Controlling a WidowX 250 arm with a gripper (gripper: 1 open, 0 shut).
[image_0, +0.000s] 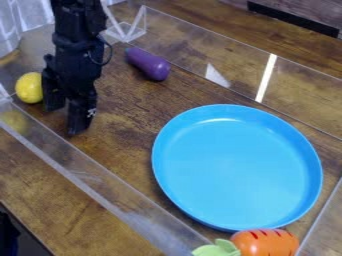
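Note:
My black gripper hangs low at the upper left of the camera view, its dark fingers pointing down near the wooden surface, right beside a yellow object, which it partly overlaps in the view. The fingers look open, though dark on dark; I cannot tell whether they touch the yellow object. A purple eggplant-like object lies behind and to the right.
A large blue plate fills the right side. An orange carrot-like toy sits at the bottom right. Clear walls border the area. The middle wood is bare.

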